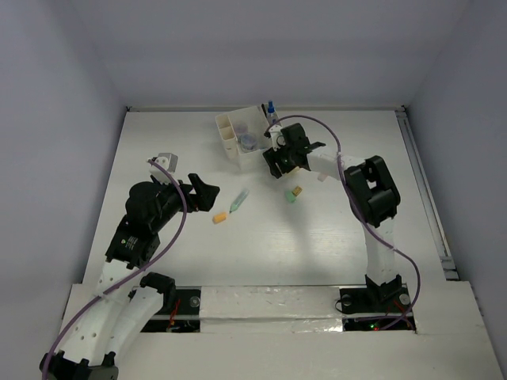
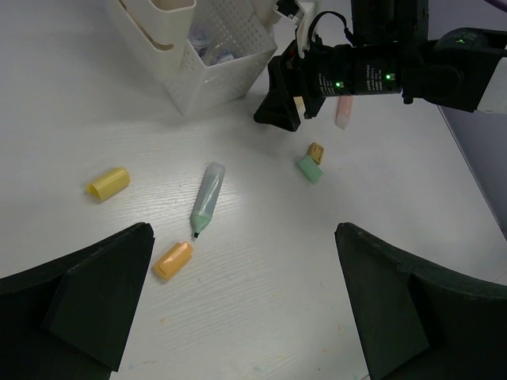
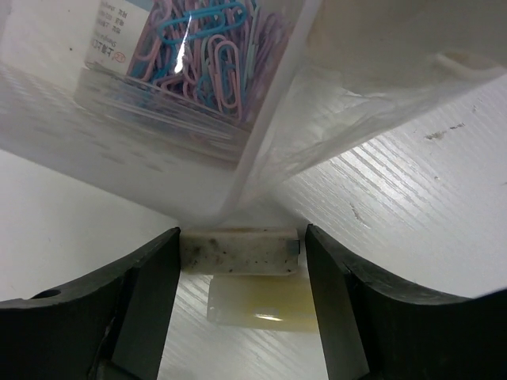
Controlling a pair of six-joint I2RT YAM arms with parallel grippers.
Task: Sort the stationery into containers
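Observation:
My right gripper is low beside the white box [image 1: 252, 161], its fingers flanking the grey, smudged end of an eraser [image 3: 238, 252] in a yellowish sleeve. Both fingers seem to meet the eraser's sides, though how firmly is unclear. On the left, my left gripper [image 1: 205, 189] stands open and empty above the table. Below it, in the left wrist view, lie a yellow piece [image 2: 108, 184], a clear pen with a green tip [image 2: 208, 196] and an orange piece [image 2: 173, 260]. A green-sleeved eraser [image 2: 310, 169] and a pink piece [image 2: 344, 112] rest near the right gripper.
Inside the white box is a clear case of coloured paper clips [image 3: 202, 55]. A smaller cream container [image 1: 227, 142] adjoins its left side, and a blue-capped bottle [image 1: 271, 111] stands at its back right. The table's front half is clear.

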